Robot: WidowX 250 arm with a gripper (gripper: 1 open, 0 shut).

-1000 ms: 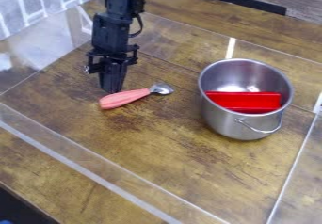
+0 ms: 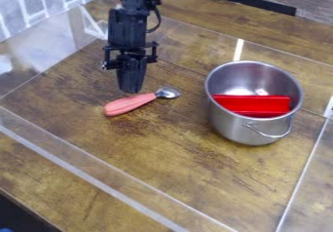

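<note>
My black gripper (image 2: pixel 130 78) hangs at the upper middle of the view, pointing down just above and behind a spoon with a pink handle (image 2: pixel 130 102) and a metal bowl end, which lies on the wooden table. The gripper looks shut, with nothing visible between its fingers.
A steel pot (image 2: pixel 237 128) with a wire handle stands at the right, a red block (image 2: pixel 254 103) inside it. The wooden table (image 2: pixel 143 168) is clear in front. Clear panel edges run along the left and right.
The gripper has shifted slightly up and to the right from over the pink handle. The spoon and pot look almost unchanged.
</note>
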